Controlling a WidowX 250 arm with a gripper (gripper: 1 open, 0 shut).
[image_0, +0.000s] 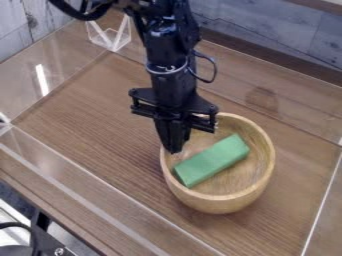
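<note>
A black robot arm reaches down from the top centre of the camera view to its gripper (171, 130), which is above the left rear rim of a round light wooden bowl (263, 178). Inside the bowl lies a green rectangular block (211, 161), tilted diagonally, below and right of the gripper. The dark fingertips overlap the bowl's rim in the view, and I cannot tell whether they touch it or what is between them.
The wooden tabletop (80, 140) is clear to the left and right of the bowl. Pale walls edge it at the back. A black cable or object (20, 240) sits at the bottom left corner.
</note>
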